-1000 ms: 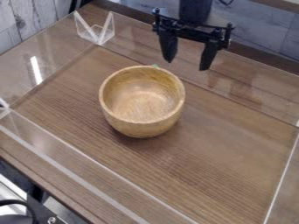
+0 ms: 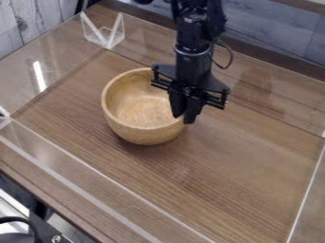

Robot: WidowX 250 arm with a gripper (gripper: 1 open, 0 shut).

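Note:
A tan wooden bowl (image 2: 133, 119) sits left of centre on the wooden table (image 2: 216, 190). My black gripper (image 2: 188, 104) has come down over the bowl's right side, its fingers at or just inside that rim. The gripper hides part of the rim, and whether anything is between its fingers cannot be made out.
A small clear acrylic stand (image 2: 105, 30) stands at the back left. A dark coiled item (image 2: 19, 228) is at the lower left corner. The table's right and front are clear.
My gripper has moved forward and down from the back of the table onto the bowl's right side. The bowl appears slightly shifted leftward.

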